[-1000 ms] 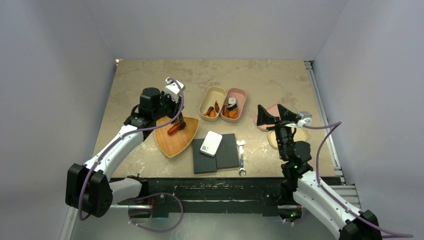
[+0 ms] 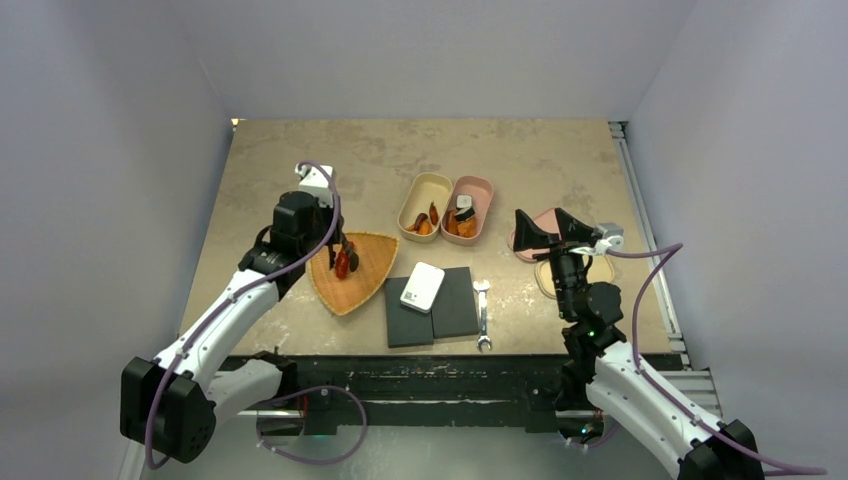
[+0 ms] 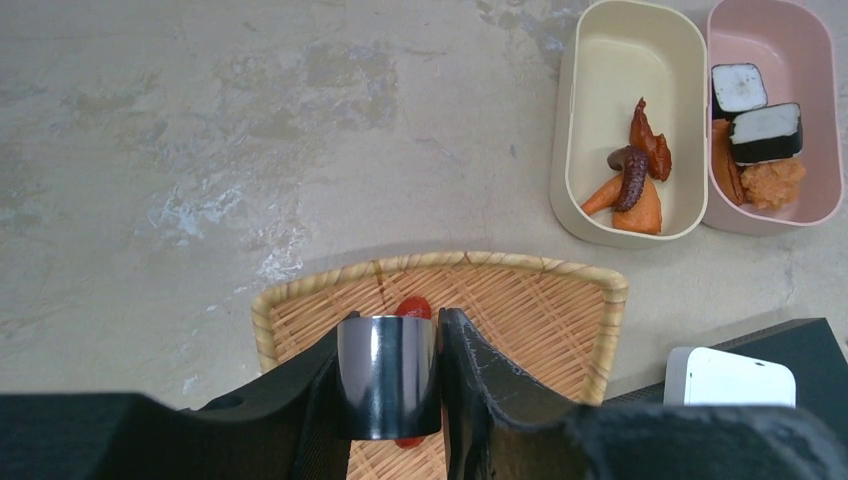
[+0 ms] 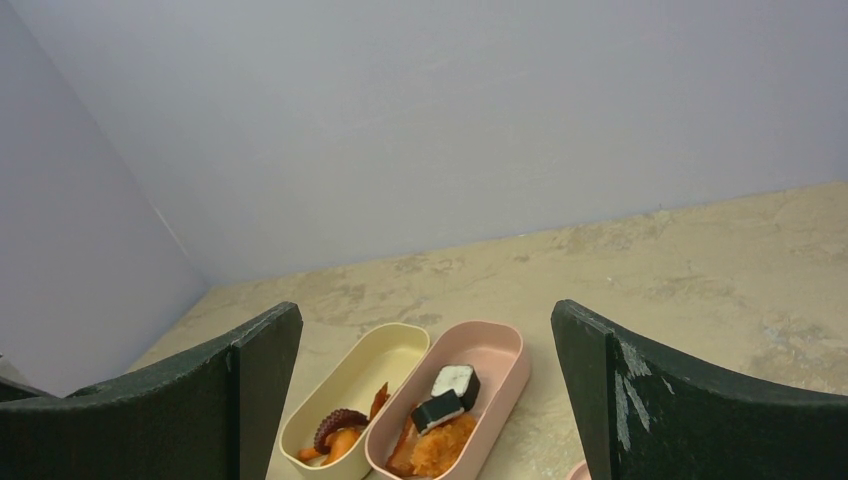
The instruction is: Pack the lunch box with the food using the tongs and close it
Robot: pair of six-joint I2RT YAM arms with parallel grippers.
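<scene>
The red sausage-like piece (image 2: pixel 341 266) shows at the woven basket (image 2: pixel 345 295), under my left gripper (image 2: pixel 342 257). In the left wrist view, a shiny metal cylinder (image 3: pixel 388 378) sits between the part-open fingers and covers most of the red piece (image 3: pixel 413 307). Whether those fingers grip either thing, I cannot tell. A cream box (image 3: pixel 640 70) holds carrot-like pieces, a brown curled piece and a reddish piece. Against it stands a pink box (image 3: pixel 790 40) with two rice blocks, a fried piece and an orange piece. My right gripper (image 2: pixel 541 222) is wide open and empty.
A white phone-like object (image 2: pixel 423 288) lies on dark flat pads (image 2: pixel 458 310), and a wrench (image 2: pixel 483 315) is beside them. A pink lid (image 2: pixel 547 220) and a cream lid (image 2: pixel 545 281) lie under the right gripper. The back of the table (image 2: pixel 400 145) is bare.
My left wrist has turned and shifted left and toward the near edge. The red piece has swung from slanted to nearly lengthwise. The right arm and both boxes stay where they were.
</scene>
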